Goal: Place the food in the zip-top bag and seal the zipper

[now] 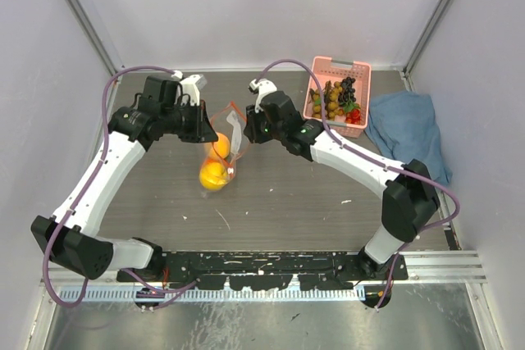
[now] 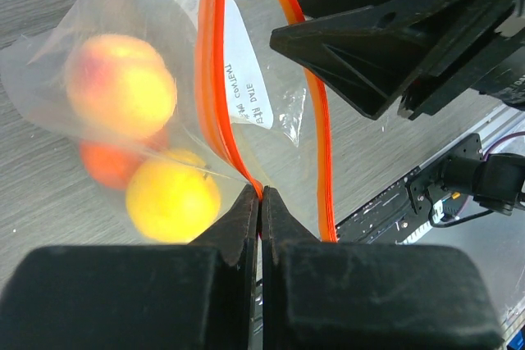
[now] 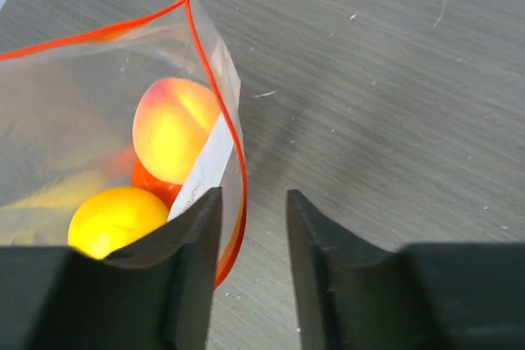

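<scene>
The clear zip top bag (image 1: 225, 165) with orange zipper edges holds peaches (image 2: 121, 88) and yellow fruit (image 3: 119, 220). My left gripper is shut on one orange zipper edge of the bag, which stands open. My right gripper (image 1: 253, 127) hovers just right of the bag, beside its other edge; in the right wrist view its fingertips (image 3: 300, 217) are apart, with that edge near the left finger.
A pink basket (image 1: 354, 75) of mixed produce is at the back right. A blue cloth (image 1: 406, 137) lies right of it. The table's front and middle right are bare.
</scene>
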